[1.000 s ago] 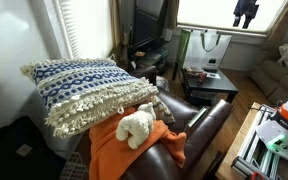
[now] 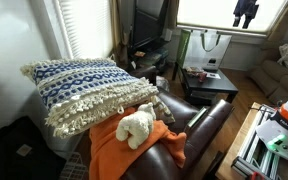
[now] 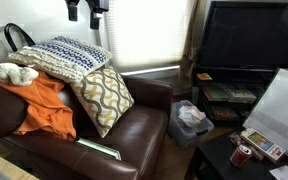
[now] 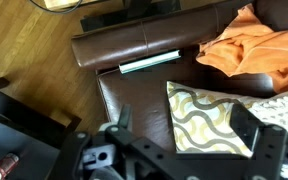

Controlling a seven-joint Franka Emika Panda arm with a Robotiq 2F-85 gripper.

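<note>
My gripper is open, its two dark fingers apart with nothing between them. It hangs high over a brown leather armchair, and also shows at the top of the first exterior view. An orange cloth drapes over one chair arm, with a white plush toy lying on it. A blue-and-white fringed pillow rests along the chair back. Leaning below it is a yellow-grey patterned pillow. A thin pale flat object lies on the seat beside an arm.
A dark side table holds a red can and a small box. Near the chair stand a clear plastic bin and a television. Wooden floor shows beyond the chair.
</note>
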